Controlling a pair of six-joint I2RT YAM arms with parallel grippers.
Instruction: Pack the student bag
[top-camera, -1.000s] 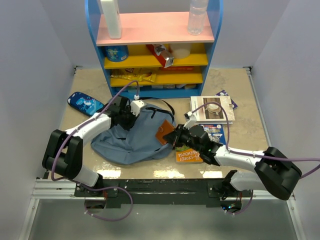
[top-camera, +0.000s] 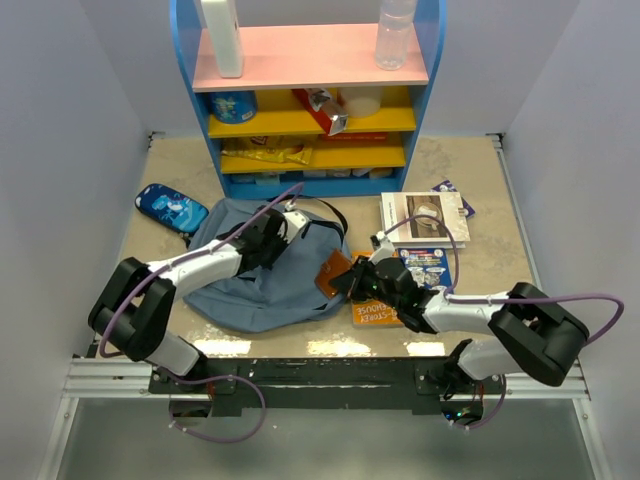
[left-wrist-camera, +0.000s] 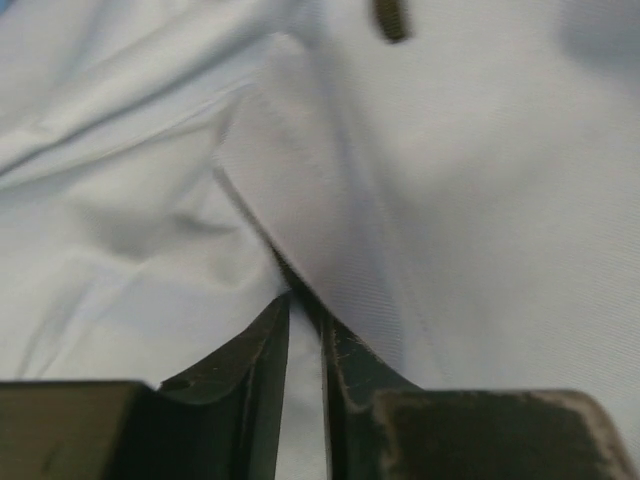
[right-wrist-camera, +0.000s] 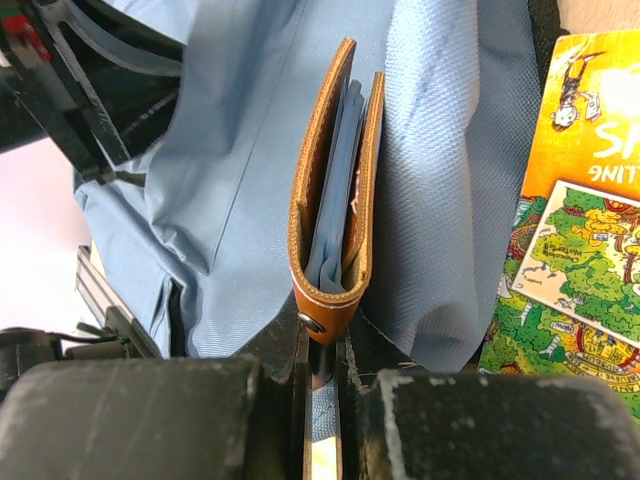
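Note:
The blue-grey bag (top-camera: 290, 285) lies flat on the table beneath both grippers. My right gripper is shut on the lower end of a brown leather wallet (right-wrist-camera: 361, 240), a folded piece with grey-blue lining inside. The wallet is over the bag's right side. In the left wrist view, a folded edge of bag fabric (left-wrist-camera: 300, 180) runs down to my left gripper. Its fingers stand a narrow gap apart against the cloth; whether fabric is pinched between them is unclear.
An orange-and-green book (right-wrist-camera: 590, 240) lies right of the bag, beside a blue book (top-camera: 428, 268). Behind are a white-covered book (top-camera: 400, 205) and a stocked shelf (top-camera: 310, 121). A blue pencil case (top-camera: 170, 208) rests at the far left.
The left gripper has moved right and slightly toward the front over the bag. The right gripper, holding the wallet, has shifted slightly right and lower in the view.

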